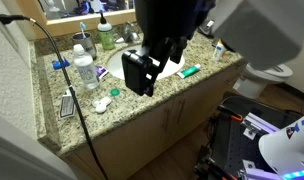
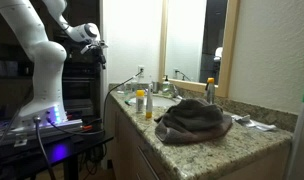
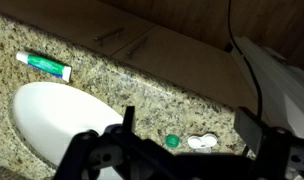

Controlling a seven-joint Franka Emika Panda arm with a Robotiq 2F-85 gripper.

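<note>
My gripper is open over the front part of the counter, its two black fingers wide apart with nothing between them. In exterior view 1 the black gripper (image 1: 142, 75) hangs in front of the sink, hiding part of it. Below in the wrist view, a small green round item (image 3: 172, 141) and a white object (image 3: 202, 141) lie on the granite. A green and white toothpaste tube (image 3: 44, 66) rests at the left beside the white oval sink (image 3: 67, 120). Exterior view 2 shows the gripper (image 2: 102, 55) raised well above the counter.
A clear white-capped bottle (image 1: 85, 68) and a green soap bottle (image 1: 106, 33) stand on the counter. A dark crumpled towel (image 2: 192, 122) and an orange-topped bottle (image 2: 149, 106) occupy its other end. A black cable (image 3: 254, 75) runs past the right finger.
</note>
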